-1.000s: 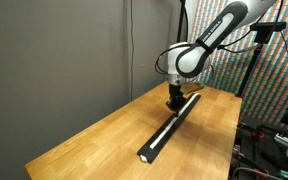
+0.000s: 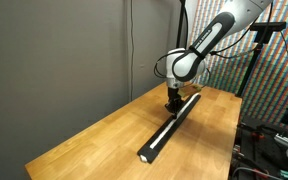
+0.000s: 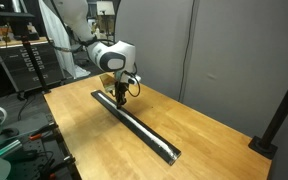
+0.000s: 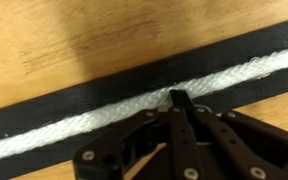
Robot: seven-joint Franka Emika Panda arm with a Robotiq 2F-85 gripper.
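Note:
A white rope (image 4: 224, 77) runs lengthwise along the middle of a long black strip (image 4: 134, 75), which lies flat on the wooden table. In exterior view 1 the strip (image 2: 168, 134) slants from the near middle up to the right; exterior view 2 shows the strip (image 3: 149, 135) from the other side. My gripper is shut, its fingertips close together on the rope. They hide a short piece of rope, and no rope shows between them. From outside, the gripper (image 2: 174, 106) points down over the strip's farther half.
Bare wooden table (image 2: 94, 140) spreads widely on the left of exterior view 1. Something yellow (image 2: 192, 90) shows behind the gripper. A dark pole on a base stands at the right edge of exterior view 2.
The arm's white hand has shifted slightly left and down in exterior view 1. The strip and rope show no clear movement.

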